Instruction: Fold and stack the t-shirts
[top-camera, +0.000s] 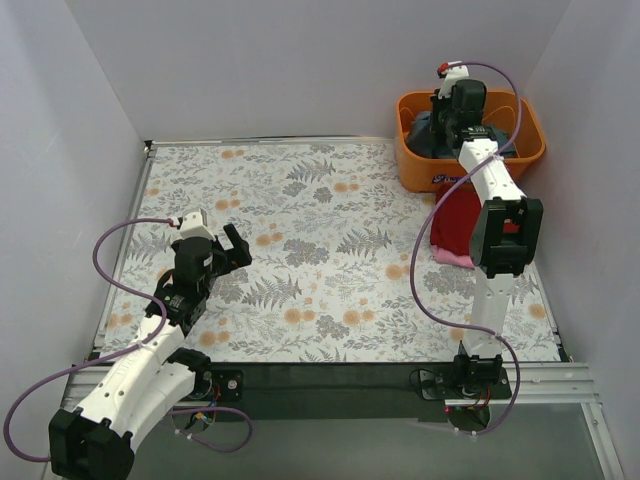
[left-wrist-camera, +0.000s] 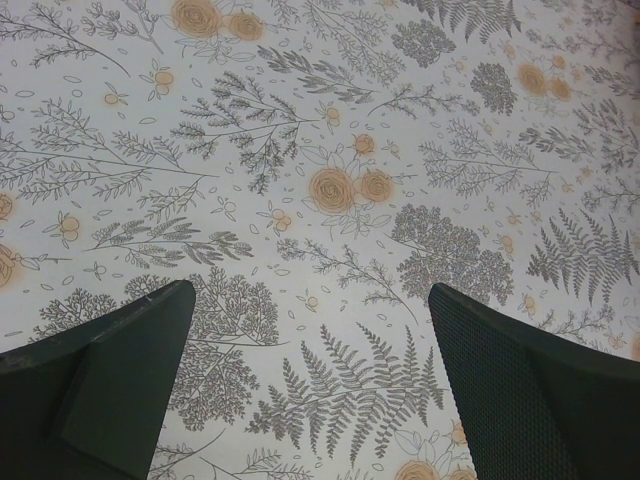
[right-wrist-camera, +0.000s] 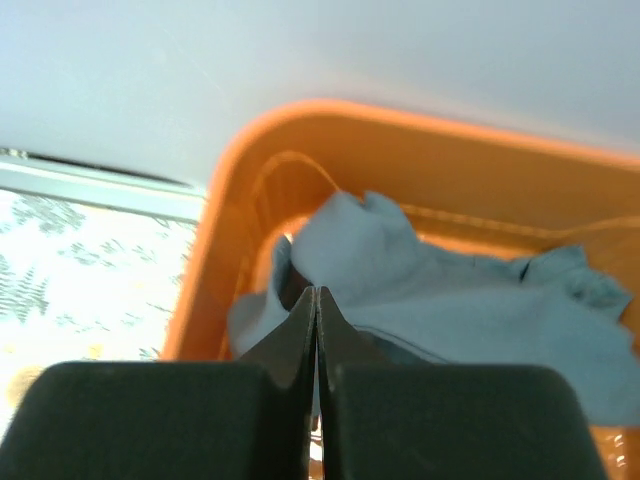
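Observation:
A blue-grey shirt (right-wrist-camera: 470, 300) lies crumpled inside the orange bin (top-camera: 418, 172) at the back right. My right gripper (top-camera: 437, 112) reaches into the bin's left part and is shut. In the right wrist view, its fingertips meet in front of the shirt's bunched left end; whether a thin fold is caught between them is hidden. Just in front of the bin, a red folded shirt (top-camera: 455, 218) rests on a pink one (top-camera: 452, 258), both partly covered by the right arm. Over the table's left side, my left gripper stands open, only patterned tabletop beneath it.
The floral table (top-camera: 340, 290) is bare across its middle and left. The bin's high walls surround the blue-grey shirt. A purple cable (top-camera: 420, 290) loops along the right arm, and grey walls enclose the back and sides.

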